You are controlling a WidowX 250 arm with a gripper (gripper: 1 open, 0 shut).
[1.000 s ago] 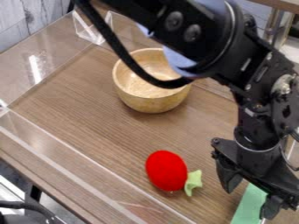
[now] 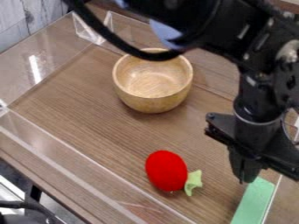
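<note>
The black gripper (image 2: pixel 246 168) hangs at the right side of the view, over the upper end of a pale green flat object (image 2: pixel 253 207), with its fingertips pointing down. It looks shut, with nothing visible between its fingers. To its lower left lies a red rounded toy (image 2: pixel 165 171) with a pale green leafy end, apart from the gripper. A light wooden bowl (image 2: pixel 152 92) stands in the upper middle, partly behind the arm.
The wooden table (image 2: pixel 82 131) is clear on the left. A blue part of the arm shows at the top, and a clear plastic item (image 2: pixel 91 26) sits at the upper left. A black cable runs at the lower left.
The gripper has closed and shifted higher in the view from lower over the green object, uncovering more of it. The red toy and bowl have not moved.
</note>
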